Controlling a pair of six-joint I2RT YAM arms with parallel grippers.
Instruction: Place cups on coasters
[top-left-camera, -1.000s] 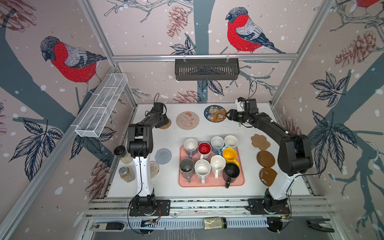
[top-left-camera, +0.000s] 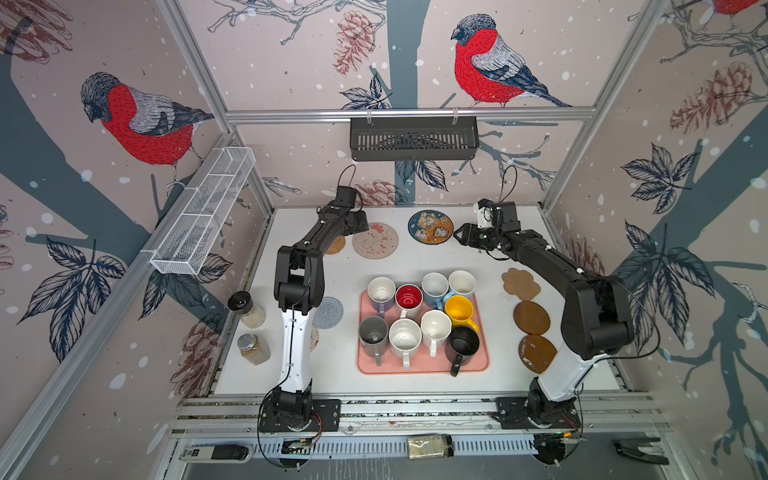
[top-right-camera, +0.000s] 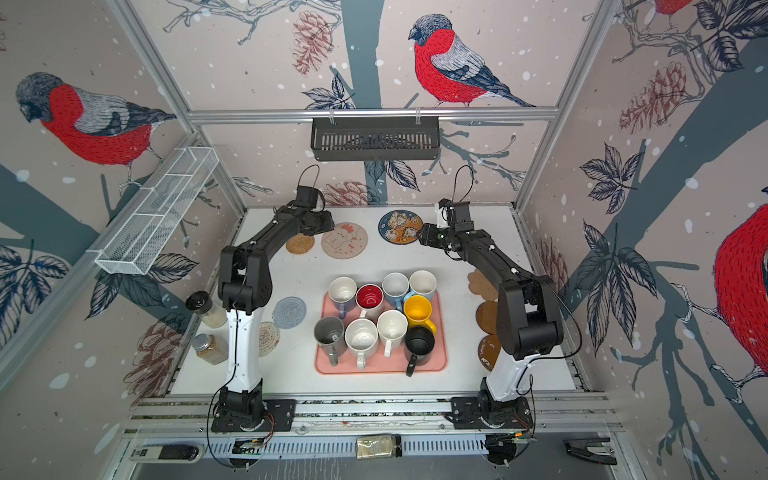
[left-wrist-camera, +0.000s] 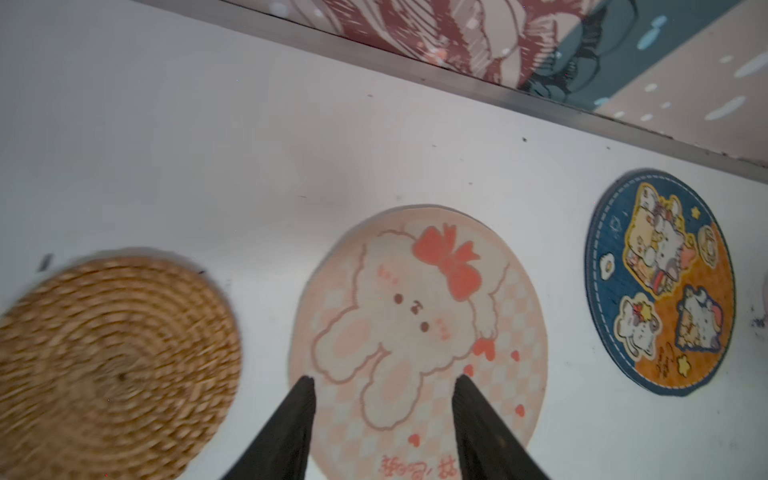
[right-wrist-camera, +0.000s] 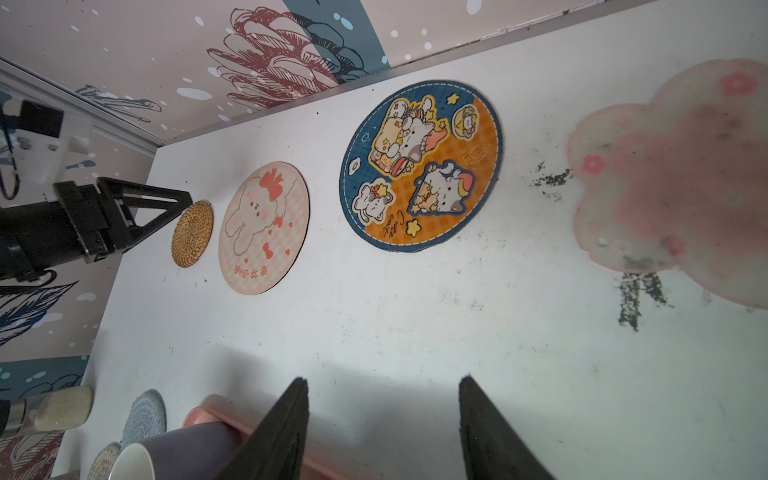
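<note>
Cups of several colours stand on the pink tray (top-left-camera: 422, 364) at the front middle, among them a red cup (top-left-camera: 409, 297), a yellow cup (top-left-camera: 458, 308) and a black cup (top-left-camera: 462, 340). Bare coasters lie around it: the bunny coaster (left-wrist-camera: 420, 320), woven coaster (left-wrist-camera: 120, 368), blue-orange coaster (right-wrist-camera: 420, 168), pink flower coaster (right-wrist-camera: 680, 176), grey-blue coaster (top-left-camera: 328, 313) and brown round coaster (top-left-camera: 531, 317). Above the bunny coaster's left side, my left gripper has its fingers apart, holding nothing. Right of the blue-orange coaster, my right gripper is open and empty.
Two jars, one black-lidded (top-left-camera: 246, 309) and one grey-lidded (top-left-camera: 253, 349), stand at the left edge. A white wire shelf (top-left-camera: 204, 209) hangs on the left, and a dark basket (top-left-camera: 413, 140) on the back rail. Table between tray and rear coasters is clear.
My left gripper has swung right and up from the woven coaster toward the bunny coaster. The right gripper has shifted only slightly. Cups and coasters stay put.
</note>
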